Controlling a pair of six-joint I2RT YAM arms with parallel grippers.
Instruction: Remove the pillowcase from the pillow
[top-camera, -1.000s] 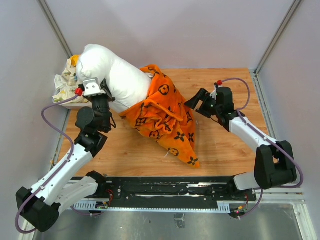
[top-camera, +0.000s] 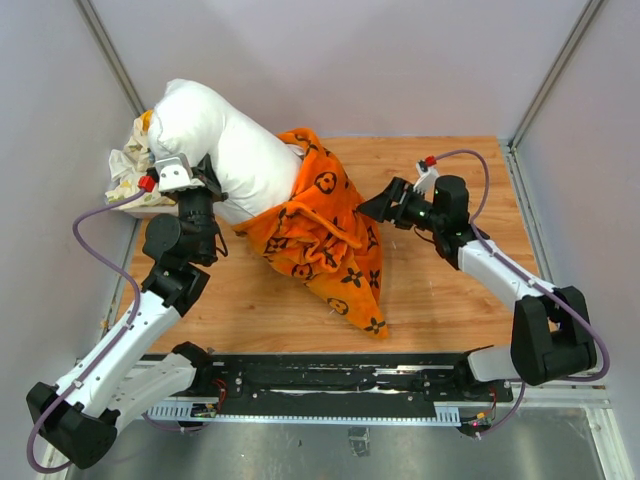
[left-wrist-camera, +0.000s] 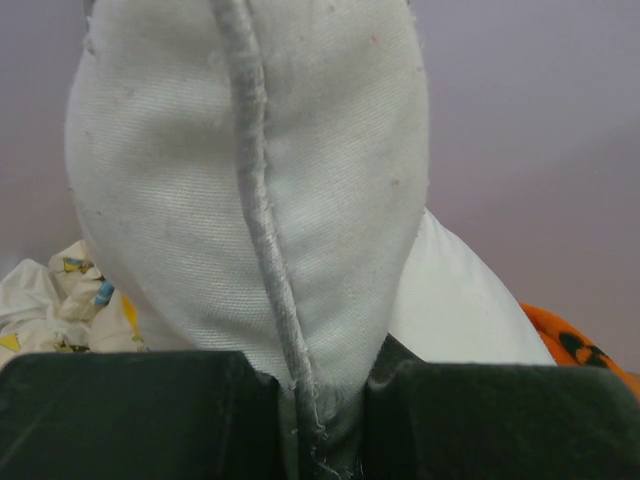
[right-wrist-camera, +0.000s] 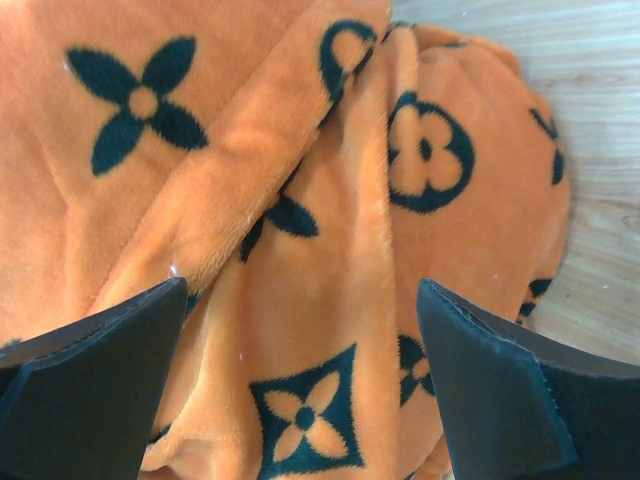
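Note:
The white pillow (top-camera: 235, 150) rises diagonally at the upper left, with my left gripper (top-camera: 195, 180) shut on its corner, whose seam fills the left wrist view (left-wrist-camera: 250, 200). The orange pillowcase (top-camera: 320, 240), with dark flower prints, is bunched round the pillow's lower right part and hangs toward the front of the table. My right gripper (top-camera: 380, 205) stands open just at the pillowcase's right side; in the right wrist view its two fingers are spread over the orange folds (right-wrist-camera: 300, 250), with no cloth clearly held.
A container with crumpled cream cloths (top-camera: 130, 170) sits at the back left. The wooden table (top-camera: 460, 300) is bare at the right and front left. Grey walls surround it.
My left gripper and the pillow have shifted slightly left, drawing the pillowcase's tail with them.

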